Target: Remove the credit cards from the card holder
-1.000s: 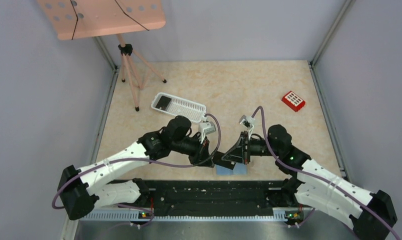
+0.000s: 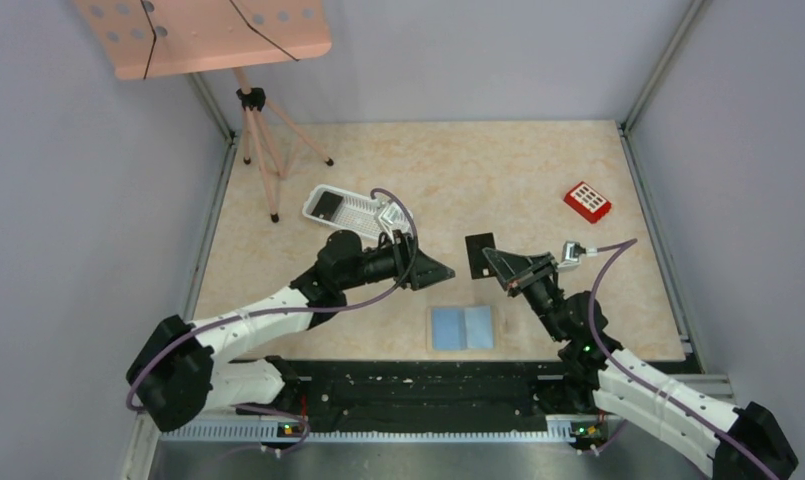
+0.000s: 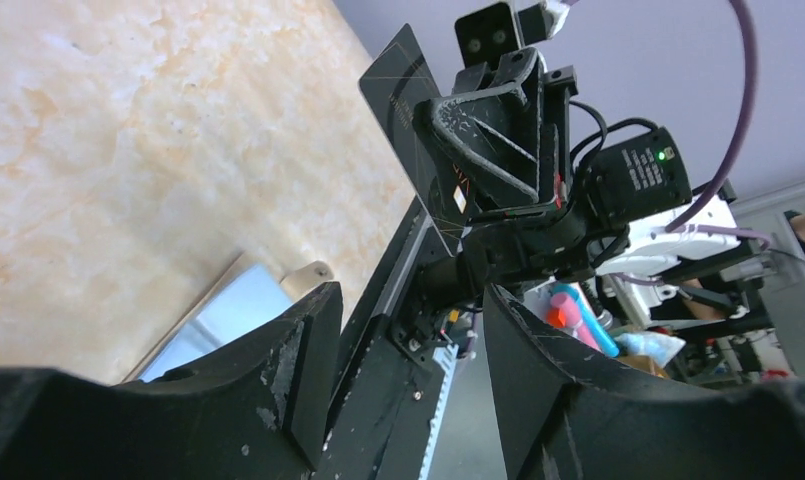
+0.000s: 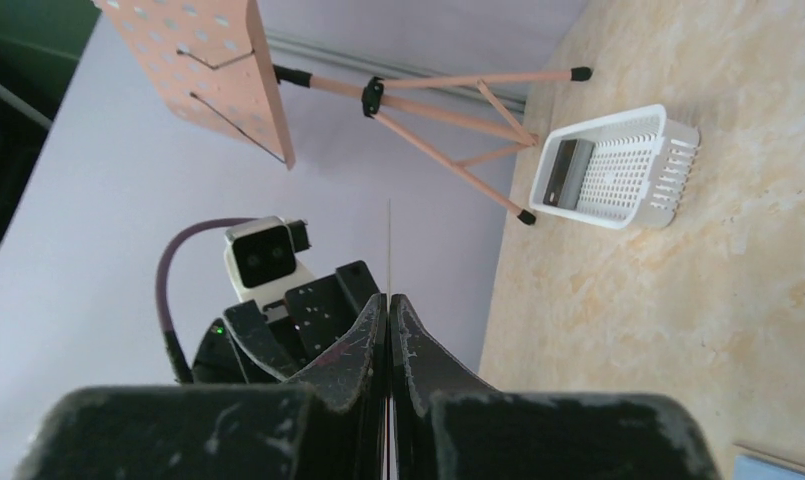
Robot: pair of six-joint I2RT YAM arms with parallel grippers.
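Observation:
A thin black card [image 2: 481, 256] with a small pale patch [image 3: 460, 199] is raised above the table, pinched by my right gripper [image 2: 491, 256]. From the right wrist it shows edge-on as a fine line [image 4: 389, 240] rising from the closed fingertips. My left gripper stands open and empty, its fingers [image 3: 308, 370] spread, to the left of the card in the top view. Below both grippers an open, two-panelled blue item [image 2: 448, 329] lies flat near the table's front edge. Whether it is the card holder I cannot tell.
At the back left, a white basket [image 4: 628, 165] holds a dark flat item [image 2: 326, 206]. A pink tripod stand [image 2: 261, 150] rises behind it. The red calculator-like object [image 2: 587, 202] lies far right. Bare tabletop [image 2: 478, 170] fills the back middle.
Both grippers were close together over the blue item with the black card between them. They have drawn apart and backward, the card staying with my right gripper; my left has come away from it.

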